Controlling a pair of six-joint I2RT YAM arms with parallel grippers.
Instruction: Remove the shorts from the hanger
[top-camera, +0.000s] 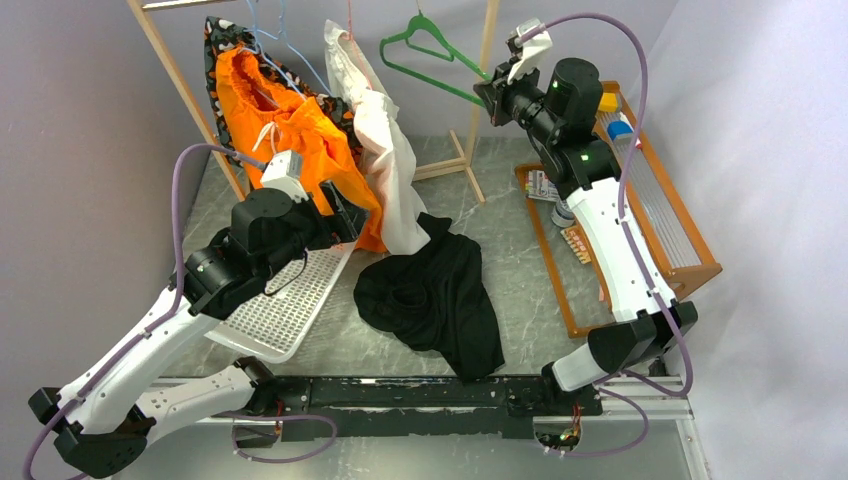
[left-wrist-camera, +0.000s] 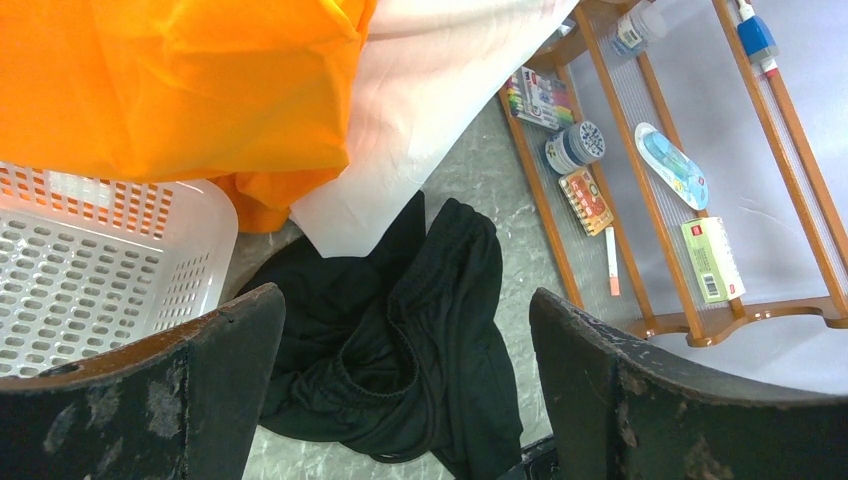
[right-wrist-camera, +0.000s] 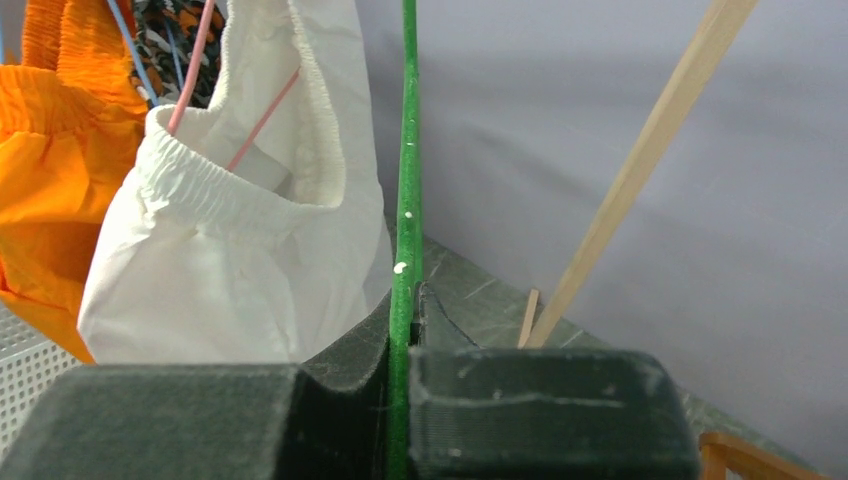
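A green hanger (top-camera: 430, 85) hangs from the rail, no garment on it; my right gripper (top-camera: 490, 95) is shut on its right end, the green bar running between the fingers in the right wrist view. Black shorts (top-camera: 430, 300) lie crumpled on the floor below. My left gripper (top-camera: 345, 215) is open, over the front of the hanging clothes, with nothing between its fingers. Orange shorts (top-camera: 290, 140) and a white garment (top-camera: 380, 150) hang on other hangers, with a dark patterned garment (top-camera: 220, 50) behind them.
A white perforated basket (top-camera: 280, 320) sits at lower left. A wooden shelf (top-camera: 690, 270) holding small items stands on the right. The wooden rack's posts (top-camera: 175, 80) frame the clothes. Grey floor is clear around the black shorts.
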